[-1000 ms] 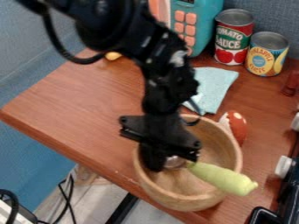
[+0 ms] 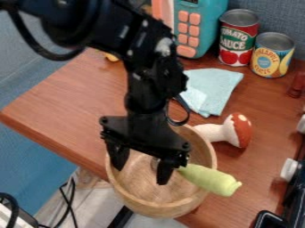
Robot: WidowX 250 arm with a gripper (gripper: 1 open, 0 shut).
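Note:
My black gripper (image 2: 143,158) reaches down into a wooden bowl (image 2: 149,200) at the front of the table; its fingers are spread apart, open. A pale green vegetable (image 2: 212,180), like corn or a squash, rests across the bowl's right rim and sticks out past it. A small shiny thing shows inside the bowl under the gripper.
A toy mushroom (image 2: 233,132) lies right of the bowl. Behind are a cloth (image 2: 212,87), a tomato sauce can (image 2: 236,40), another can (image 2: 272,58) and a teal toy (image 2: 185,22). The table's left part (image 2: 66,111) is clear.
The bowl with the green vegetable has shifted left, uncovering more of the mushroom. My gripper has moved left along with it.

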